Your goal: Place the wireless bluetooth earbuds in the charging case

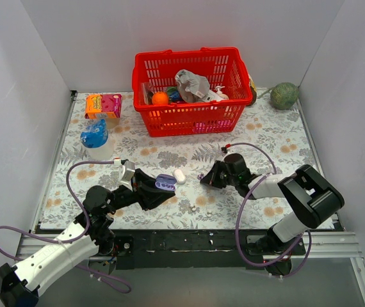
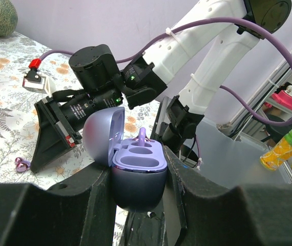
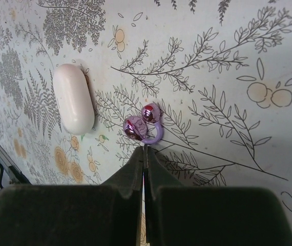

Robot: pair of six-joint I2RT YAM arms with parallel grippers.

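The purple charging case [image 2: 138, 171], its lid up, is gripped by my left gripper [image 1: 164, 190], which is shut on its lower body. One purple piece [image 2: 142, 135] stands up out of the case's tray, beside empty-looking hollows. On the tablecloth lies a purple earbud [image 3: 144, 125] with two shiny round ends joined by a curved band. My right gripper is shut, its tips right at the curved band, with nothing showing between them. In the top view the earbud is small and sits by the right gripper's tips.
A white rounded object [image 3: 74, 99] lies left of the earbud. Behind stands a red basket [image 1: 195, 125] with various goods; a blue-lidded container [image 1: 95, 137] and an orange-pink box [image 1: 103, 106] are at the left. Cloth right of the earbud is clear.
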